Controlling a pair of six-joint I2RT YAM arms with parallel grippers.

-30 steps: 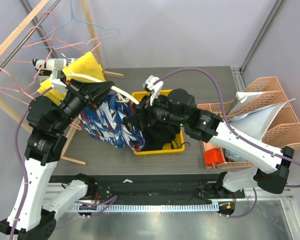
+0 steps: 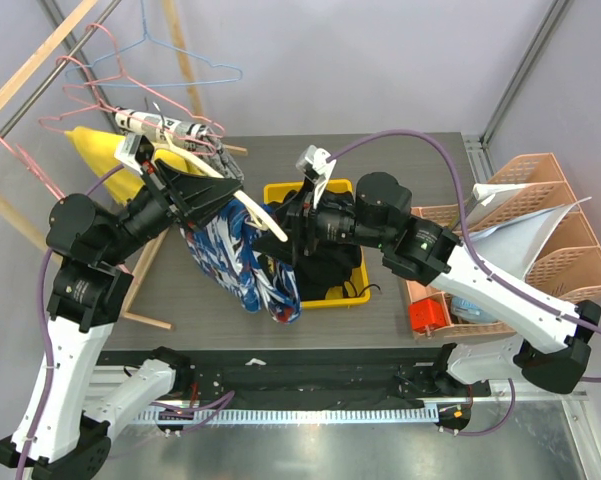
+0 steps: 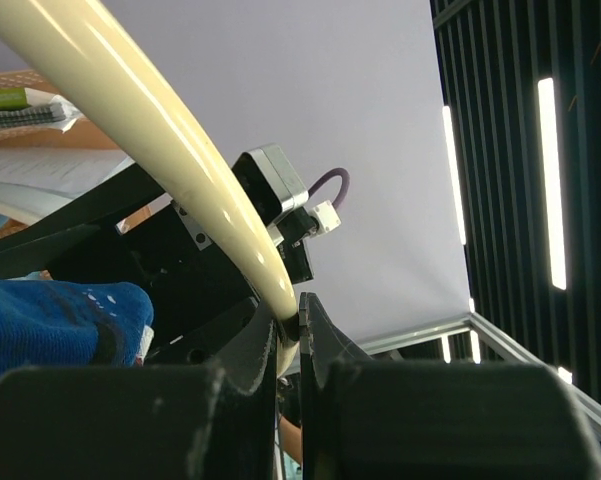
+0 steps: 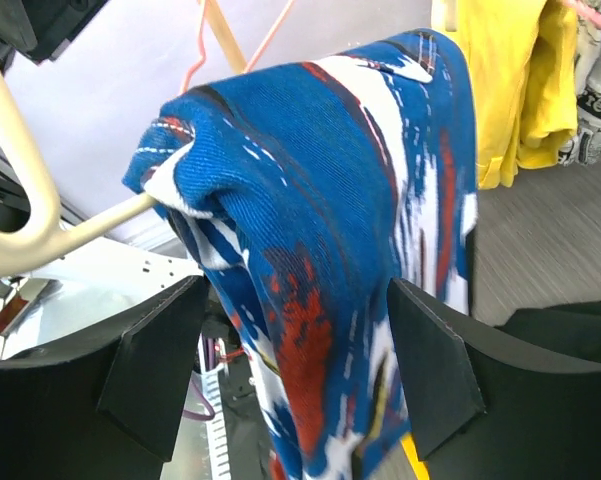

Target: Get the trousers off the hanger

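Blue trousers with red and white patterning (image 2: pixel 230 260) hang over the cream hanger (image 2: pixel 261 213) in the centre of the top view, filling much of the right wrist view (image 4: pixel 330 230). My left gripper is shut on the hanger, which rises to the upper left in the left wrist view. My right gripper is open at the trousers, whose folded top lies over the hanger's bar, between and beyond its fingers; whether it touches the cloth is unclear.
A rack (image 2: pixel 30 110) with pink and blue hangers and yellow clothing stands at left. A yellow bin (image 2: pixel 330 302) with dark cloth lies below my arms. A peach organiser (image 2: pixel 580 270) stands at right.
Over the last second both grippers, the hanger and the trousers have moved right and slightly toward the front in the top view. The clothes on the rack have shifted.
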